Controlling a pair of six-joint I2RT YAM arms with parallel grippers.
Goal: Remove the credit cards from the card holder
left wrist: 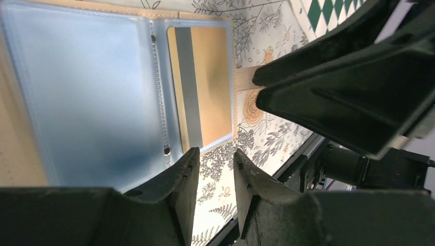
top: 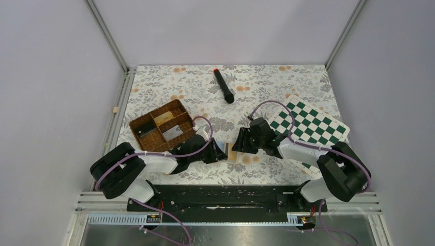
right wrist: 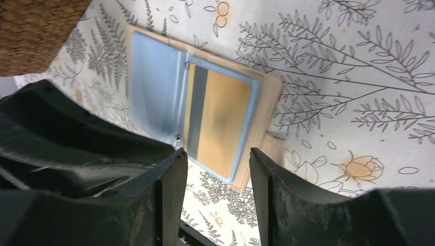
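An open card holder (left wrist: 82,92), pale blue with tan edges, lies on the table between my two hands. A tan card (left wrist: 214,84) with a dark stripe sits in its right-hand pocket; the left-hand panel looks plain, with no card visible. My left gripper is partly open at the front edge of the holder, nothing seen between its fingers. At the holder's right side, my right gripper stands open, its left finger (right wrist: 172,179) over or close to the holder's front corner. Whether either touches the holder I cannot tell.
A brown woven basket (top: 150,114) with compartments stands at the left, holding a yellow item (top: 164,118), a whitish one (top: 172,133) and a dark one (top: 146,128). A black microphone (top: 224,86) lies behind; a green-white checkered board (top: 310,123) lies right. The right back is clear.
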